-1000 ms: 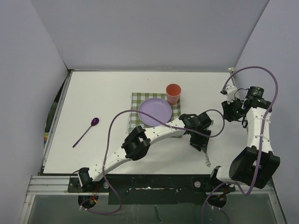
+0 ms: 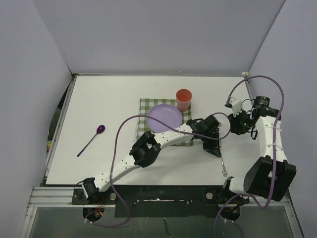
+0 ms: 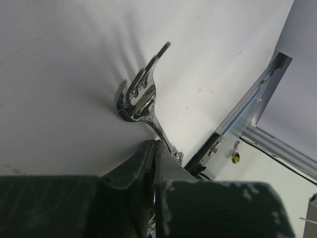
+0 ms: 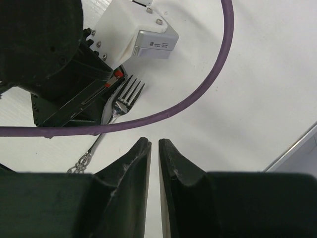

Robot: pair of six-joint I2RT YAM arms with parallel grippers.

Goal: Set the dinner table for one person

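Observation:
A silver fork [image 2: 224,171] lies at the table's right, mostly covered from above by my left arm. In the left wrist view its head [image 3: 136,101] shows clearly, and the handle runs beneath my left gripper. That gripper is shut; whether it pinches the fork is hidden. My right gripper hangs over bare table beside the fork [image 4: 121,105], its tips slightly apart with nothing between them. A purple plate [image 2: 161,115] rests on a green checked placemat [image 2: 144,105], with an orange-red cup [image 2: 183,99] at the mat's upper right corner.
Far left lies a purple spoon [image 2: 91,140]. Both arms crowd the table's right side, and a purple cable [image 4: 171,113] loops between the right camera and the left gripper. Table [image 2: 109,94] is clear behind the mat.
My right gripper has come leftward, closer to the left one. The left gripper has moved slightly, and the fork's visible handle end has shifted a little to the right.

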